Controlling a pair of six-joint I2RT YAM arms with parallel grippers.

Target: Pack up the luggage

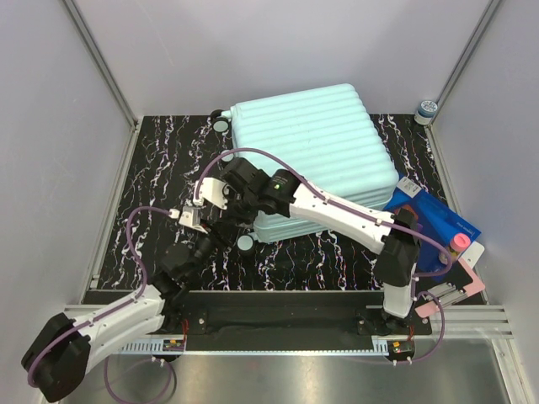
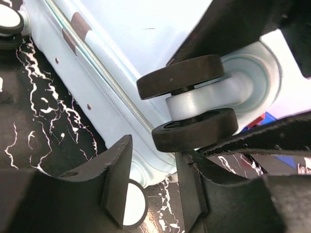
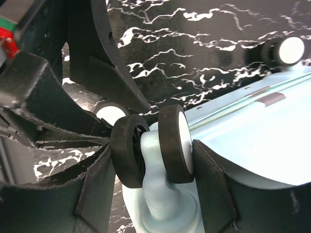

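A pale blue ribbed suitcase (image 1: 312,139) lies shut on the black marbled table. Its zipper (image 2: 114,85) runs along the side. At the suitcase's near left corner, both grippers are close together. My right gripper straddles a double black corner wheel (image 3: 175,141), one finger close on each side; whether they press on it I cannot tell. Just beside this wheel, my left gripper is part open, its fingertips near the zipper edge at the corner. Nothing shows held between them. The top view largely hides both sets of fingertips behind the arms.
A blue folder (image 1: 450,220), a pink-lidded bottle (image 1: 459,241) and other small items lie on the right. A white round container (image 1: 426,110) stands in the back right corner. Another suitcase wheel (image 1: 245,242) juts out at the near side. Bare table lies at the left.
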